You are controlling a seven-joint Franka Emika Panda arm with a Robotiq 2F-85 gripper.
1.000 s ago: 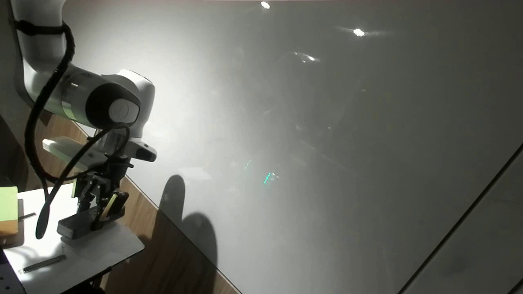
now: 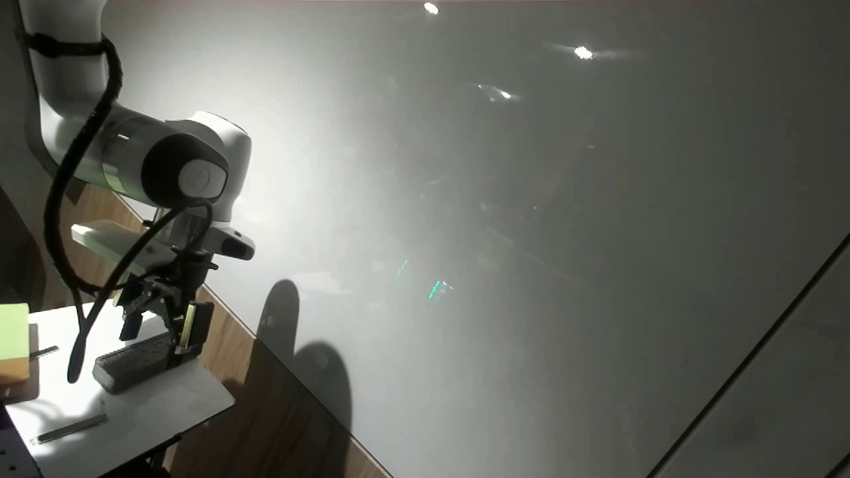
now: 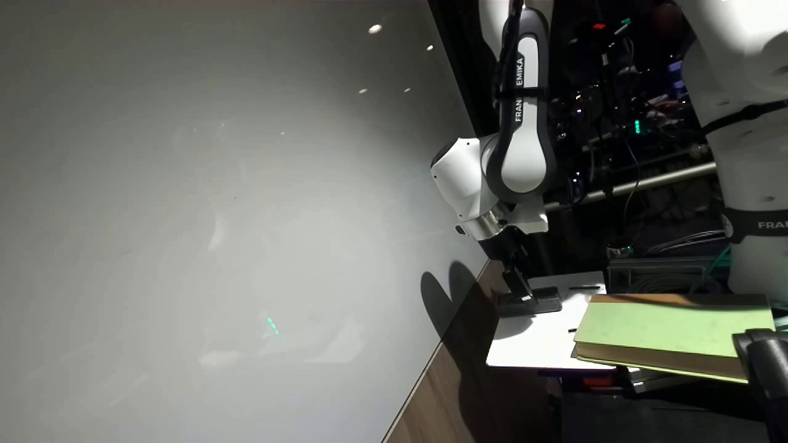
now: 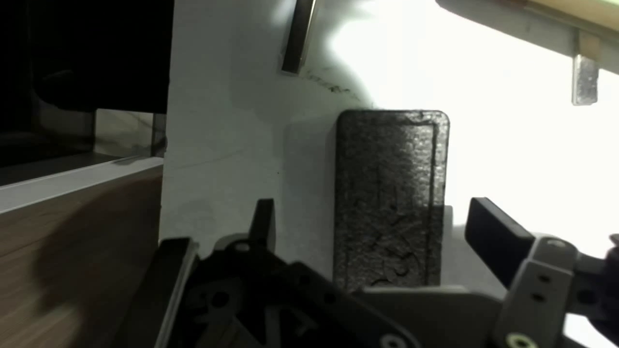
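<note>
A dark, block-like eraser (image 4: 390, 185) with rounded corners lies flat on a small white table (image 2: 171, 406). Across the wrist view, my open gripper straddles it, with one finger (image 4: 264, 223) on the left and the other finger (image 4: 496, 240) on the right. Gaps show between the eraser and both fingers, so nothing is held. From the first exterior side, the gripper (image 2: 163, 330) is just above the eraser (image 2: 135, 362). The eraser's near end is hidden behind the gripper in the wrist view.
A large whiteboard (image 2: 518, 239) rises beside the table. A green-and-brown box (image 3: 668, 325) is at the table's edge. A thin dark bar (image 4: 300, 35) and a small metallic piece (image 4: 586, 78) also lie on the tabletop.
The gripper's fingers have spread apart, away from the eraser's sides, and the gripper sits slightly higher. The eraser remains in its place on the table.
</note>
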